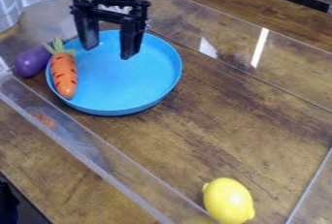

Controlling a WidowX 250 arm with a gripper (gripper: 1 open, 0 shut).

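My black gripper (109,38) hangs over the back half of a blue plate (130,80), its two fingers spread apart with nothing visible between them. An orange carrot (64,72) with a green top lies along the plate's left side. A purple eggplant (31,60) rests just outside the plate to the left. At the front right a yellow lemon (228,201) lies on the wooden surface.
Clear plastic strips run diagonally along the front left and the back right of the wooden surface (240,112). The middle right of the surface is free.
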